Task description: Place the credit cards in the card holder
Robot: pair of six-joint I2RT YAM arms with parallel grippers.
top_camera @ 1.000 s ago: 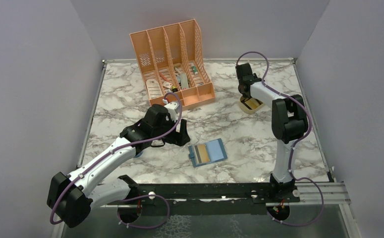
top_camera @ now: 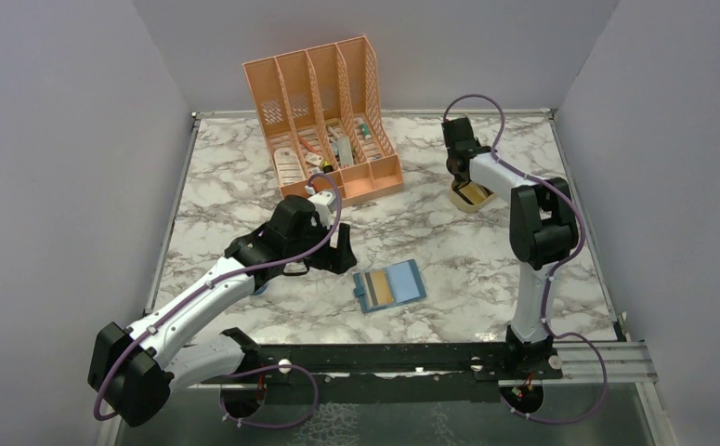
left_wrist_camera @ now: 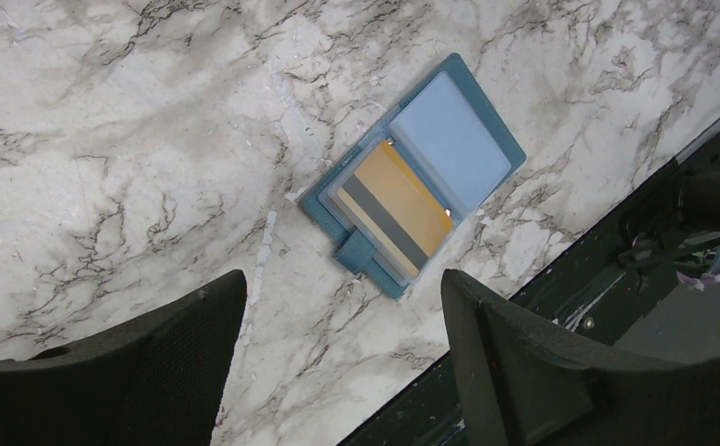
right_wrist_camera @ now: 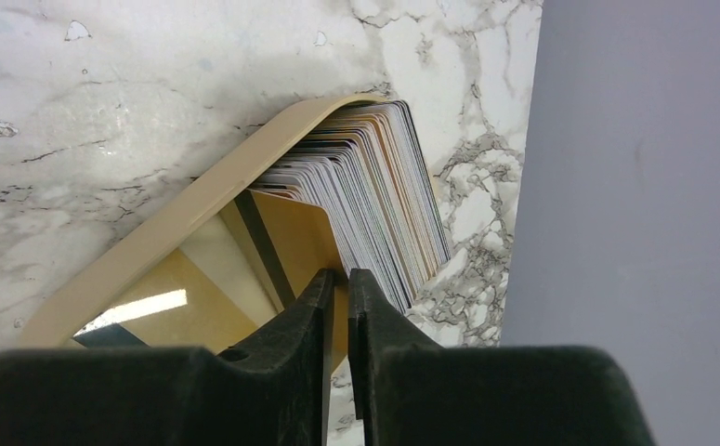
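A beige tray (top_camera: 467,204) at the back right holds a stack of cards (right_wrist_camera: 374,186) and a few loose gold cards (right_wrist_camera: 161,297). My right gripper is down at a gold card leaning on the stack, its fingertips close together at that card's edge; whether the card is between them is unclear. A blue card holder (top_camera: 412,279), open at the front centre, has a gold card (left_wrist_camera: 388,209) in its left side. My left gripper stands open above the table near it, nothing between its fingers.
An orange compartment organiser (top_camera: 379,181) with small items stands at the back centre. Grey walls (top_camera: 662,167) bound the table. The middle of the table is clear.
My right gripper has shifted very slightly at the tray over the last second. The left arm and the card holder look unchanged.
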